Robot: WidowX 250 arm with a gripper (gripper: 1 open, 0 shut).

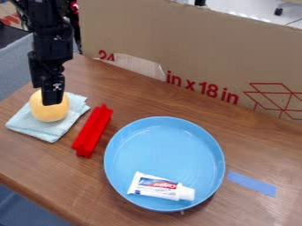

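My black gripper (pixel 49 88) is low at the left, open, its fingers around the upper part of a round pale-orange object (pixel 49 110), which rests on a folded light-blue cloth (pixel 35 128). A red bar-shaped object (pixel 94 131) lies just to the right of the cloth. A blue plate (pixel 165 154) holds a toothpaste tube (pixel 160 187) near its front edge. Whether the fingertips touch the round object is hard to tell.
A cardboard panel (pixel 200 40) stands along the back. A strip of blue tape (pixel 252 184) is on the wooden table (pixel 253 146) at the right. The table's middle back is clear.
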